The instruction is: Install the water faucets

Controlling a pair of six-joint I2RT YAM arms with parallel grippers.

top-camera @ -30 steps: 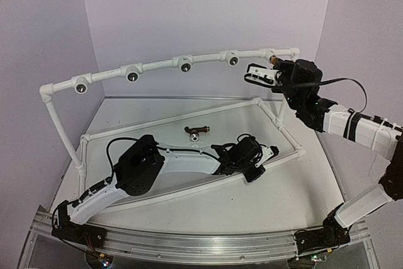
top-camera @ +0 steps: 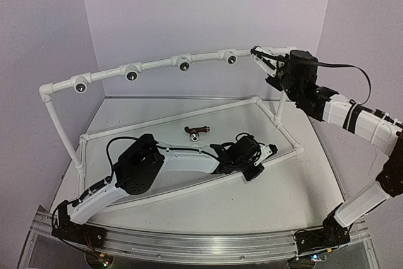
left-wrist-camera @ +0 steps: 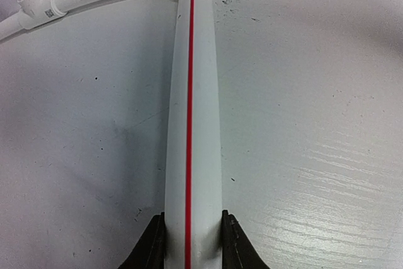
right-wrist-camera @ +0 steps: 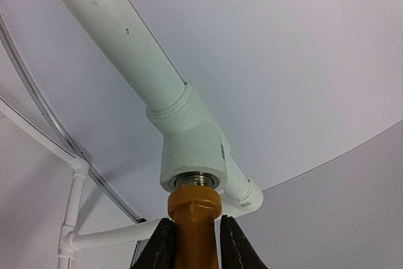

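Note:
In the right wrist view, an orange-brown faucet (right-wrist-camera: 194,231) stands in line with the mouth of a white tee (right-wrist-camera: 196,149). Some of its metal thread still shows between them. My right gripper is shut on the faucet's body, a finger on each side. From the top view, this faucet is hidden behind the wrist at the rail's right end. My left gripper is shut on the lower front pipe (left-wrist-camera: 203,124) of the frame. A second, brown faucet (top-camera: 197,130) lies on the board behind the left arm.
Along the raised rail (top-camera: 154,65), several tees such as the leftmost tee (top-camera: 80,84) have open round mouths. The left arm (top-camera: 141,165) stretches low across the frame. The board is clear at the front right.
My right wrist has turned and shifted slightly toward the back at the rail's right end, covering the faucet and tee in the top view. The left arm and the loose faucet have stayed put.

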